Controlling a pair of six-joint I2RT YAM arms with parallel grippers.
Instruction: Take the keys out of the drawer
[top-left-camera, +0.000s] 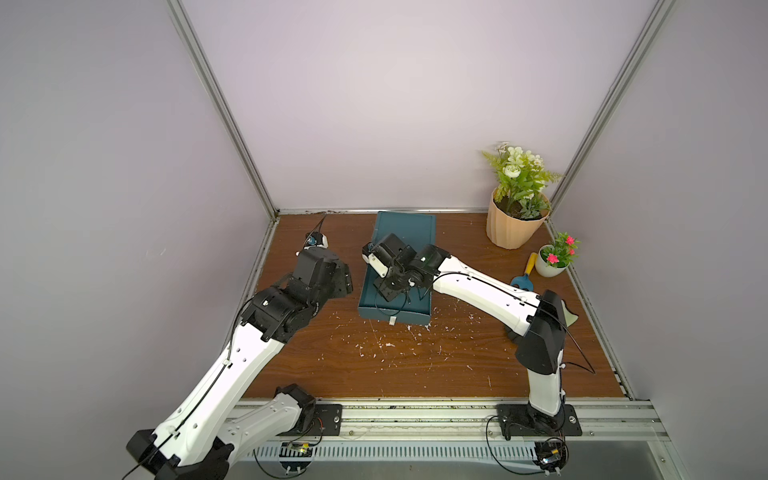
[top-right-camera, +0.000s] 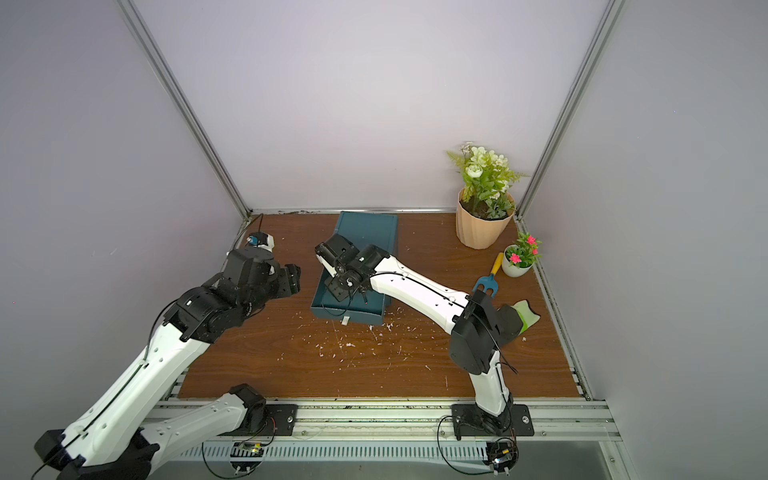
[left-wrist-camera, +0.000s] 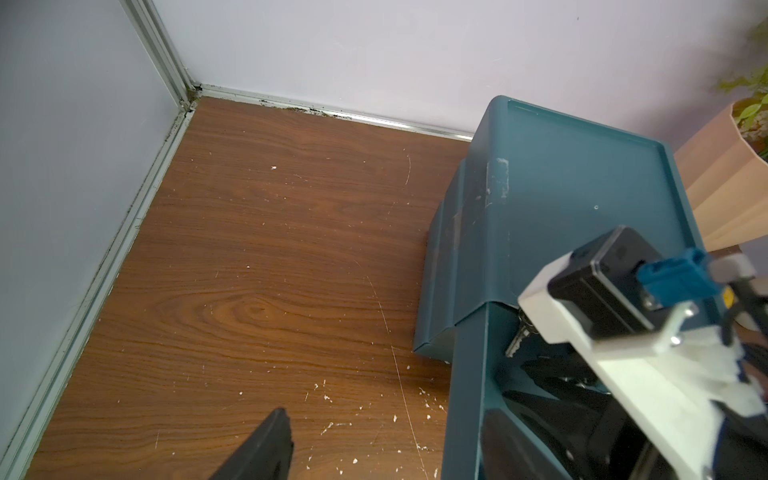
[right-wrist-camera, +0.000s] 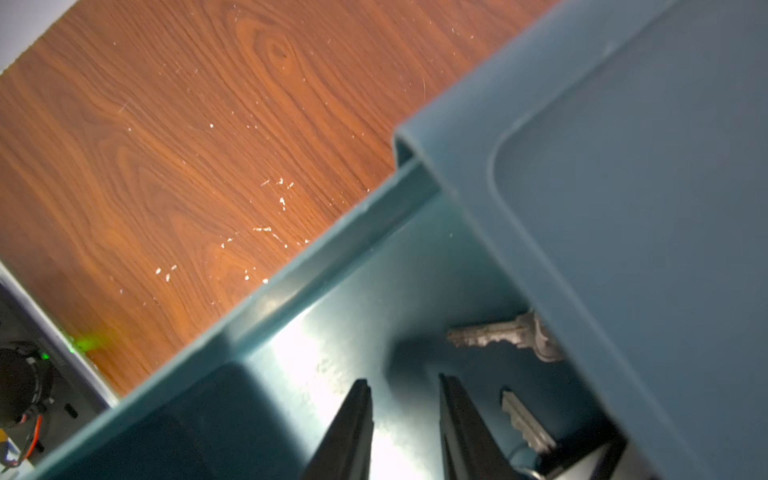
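The teal drawer (top-left-camera: 414, 317) is pulled out toward the front of its cabinet (top-left-camera: 412, 226). One metal key (right-wrist-camera: 497, 333) lies on the drawer floor, its head partly hidden by the cabinet's edge. A second key (right-wrist-camera: 528, 421) lies nearer my right gripper, beside a dark item. That gripper is over the drawer, its fingers a little apart with only drawer floor showing between them. From the left wrist view a key (left-wrist-camera: 518, 341) shows under the cabinet's front edge. My left gripper is partly open and empty, left of the drawer.
A large flower pot (top-left-camera: 512, 228) stands at the back right, with a small potted plant (top-left-camera: 552, 262) and a yellow-handled blue fork (top-right-camera: 486, 284) before it. Small white scraps litter the table in front of the drawer. The table's left back is clear.
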